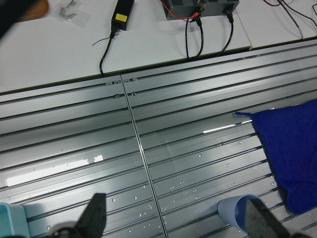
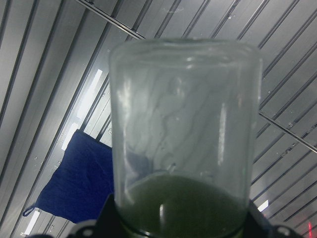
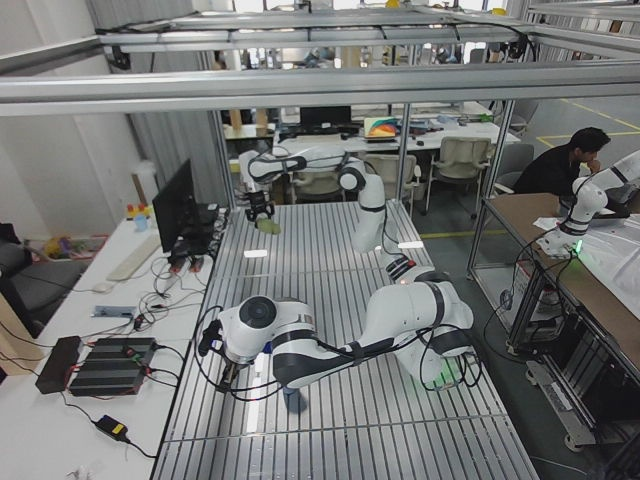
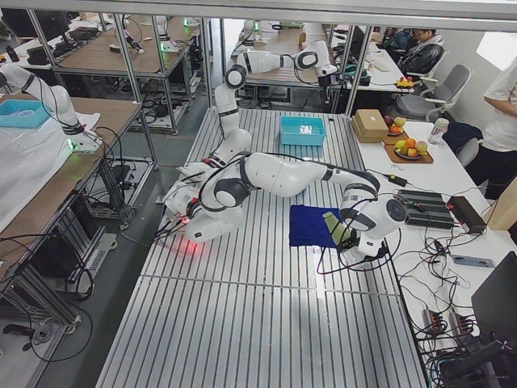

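Observation:
My right gripper is shut on a green cup (image 4: pixel 336 229) with a translucent upper part; it fills the centre of the right wrist view as a clear container (image 2: pixel 185 114) with a green bottom. A dark blue cloth (image 1: pixel 292 153) lies flat on the slatted metal table (image 1: pixel 74 129). A blue cup (image 1: pixel 230 210) stands near the cloth's edge, partly behind a finger of my left gripper in the left wrist view. My left gripper is open, its two blurred fingers apart at the bottom of that view with nothing held between them.
A light blue bin (image 4: pixel 302 131) sits at the table's far end in the camera right view. A side desk (image 1: pixel 59 49) with power boxes, cables and a monitor runs along the table edge. The slatted surface around the cloth is largely clear.

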